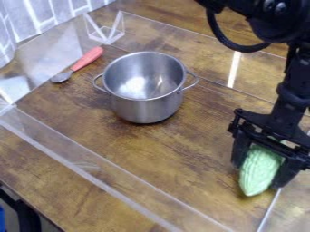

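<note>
My black gripper (269, 143) is down at the right edge of the table, its fingers around a pale green, textured oblong object (259, 173) like a bitter melon. Whether the fingers are closed tightly on it is unclear. A steel pot (147, 100) with two handles stands upright at the centre back, apart from the gripper.
A spoon with a red handle (85, 60) lies at the back left. Clear plastic walls (109, 186) border the workspace at left and front. The wooden table (133, 159) is clear in front of the pot.
</note>
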